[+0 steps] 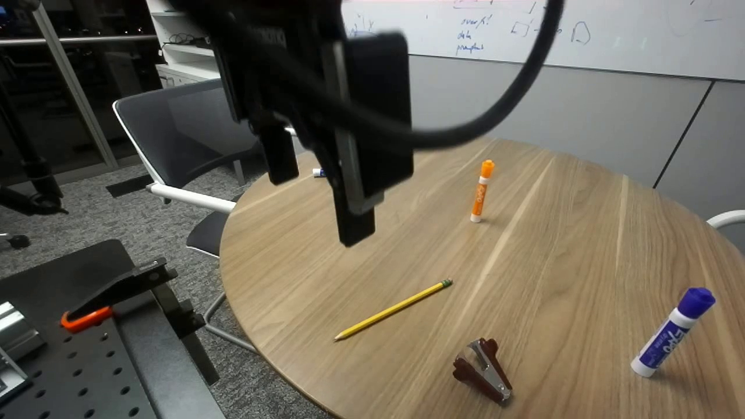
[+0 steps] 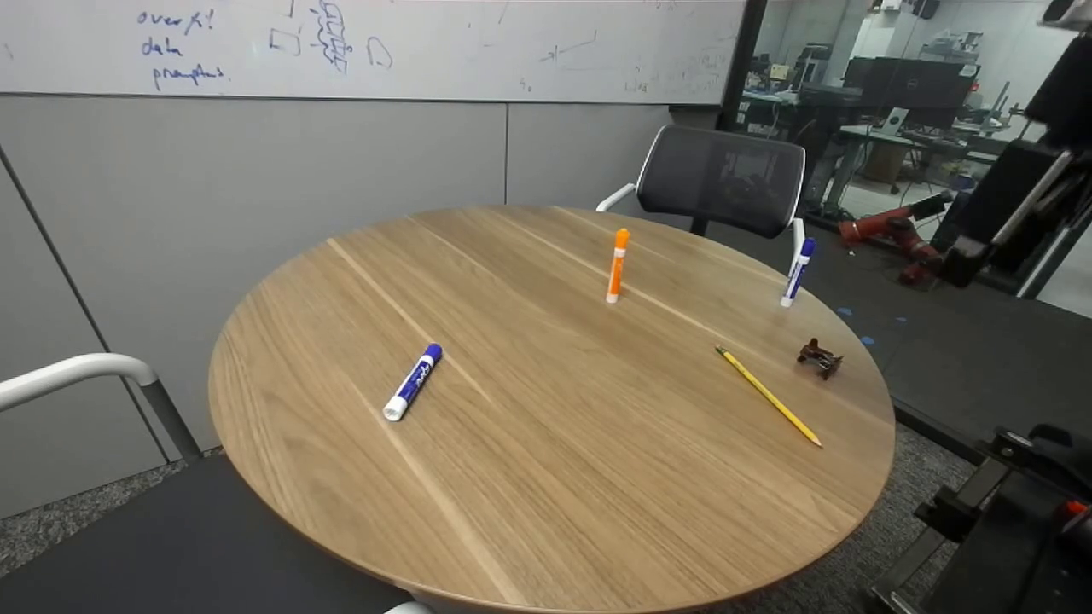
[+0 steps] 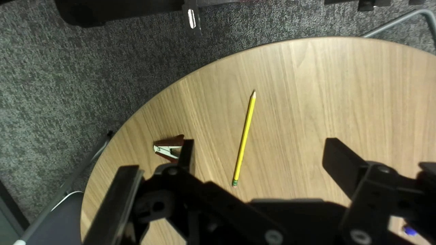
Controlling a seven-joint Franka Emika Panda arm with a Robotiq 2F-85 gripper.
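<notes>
My gripper is open above the table, its two black fingers wide apart with nothing held between them. In the wrist view a yellow pencil lies below, in the gap between the fingers. A brown staple remover shows beside the left finger, which partly covers it. An orange marker stands upright farther back on the table. One blue marker stands on its end at the right in exterior view 1. Another blue marker lies on its side, mostly hidden behind the gripper in exterior view 1.
The round wooden table has broad bare stretches between the objects. A black chair stands at its edge. A dark perforated platform with a clamp is at the left in exterior view 1.
</notes>
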